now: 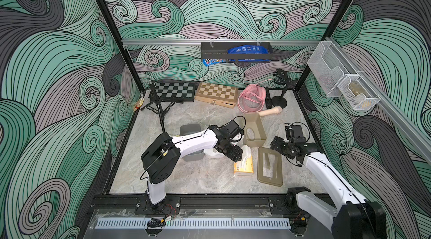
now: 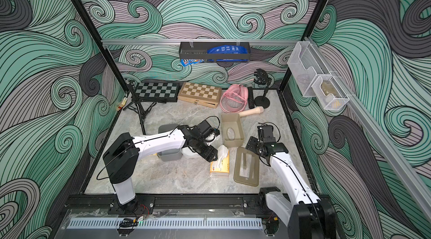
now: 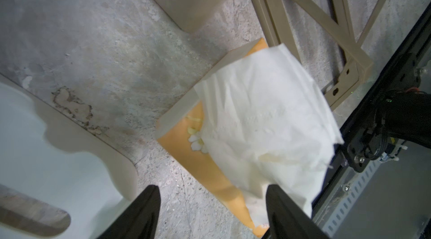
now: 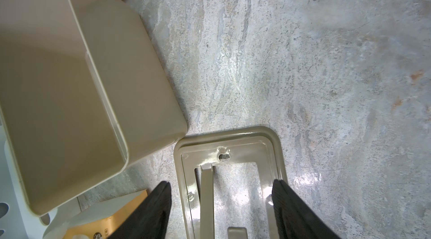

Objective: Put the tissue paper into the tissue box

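The yellow tissue pack (image 1: 242, 170) lies at the front centre, white tissue paper (image 3: 264, 113) spread loosely on top. My left gripper is just over it, open and empty. A khaki box (image 4: 58, 95), which may be the tissue box, stands behind the pack, with its lid-like frame (image 4: 264, 149) lying flat to the right of the pack. My right gripper hangs open above the box and frame's right side, holding nothing.
A grey bin (image 1: 190, 127) and a white part (image 3: 67, 158) sit left of the pack. Chessboards (image 1: 215, 90), a pink item (image 1: 251, 97) and a stand line the back. Some table is clear at front left and far right.
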